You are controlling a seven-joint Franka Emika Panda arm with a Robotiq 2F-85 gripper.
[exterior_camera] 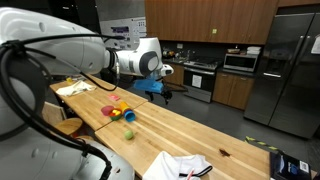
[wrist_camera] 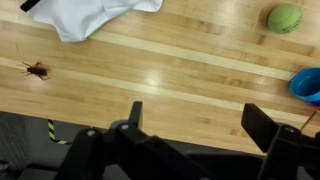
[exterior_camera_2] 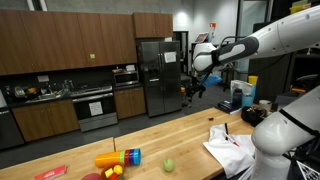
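My gripper stands open high above the wooden table, with only bare tabletop showing between its fingers. In exterior view 1 the gripper point(exterior_camera: 166, 93) hangs well clear of everything on the table. A white cloth point(wrist_camera: 95, 16) lies crumpled at the top left of the wrist view, and a dark insect-like object point(wrist_camera: 37, 70) is below it. Toward the top right sits a green round object point(wrist_camera: 284, 18). A blue cup point(wrist_camera: 306, 83) is cut off at the right edge.
Red or pink items point(exterior_camera: 107, 110) and yellow pieces point(exterior_camera: 117, 113) cluster near the blue cup point(exterior_camera: 129, 115). In exterior view 2, a flat pink object point(exterior_camera_2: 48, 171) lies at the table's left. The middle of the table point(exterior_camera: 175, 130) is free.
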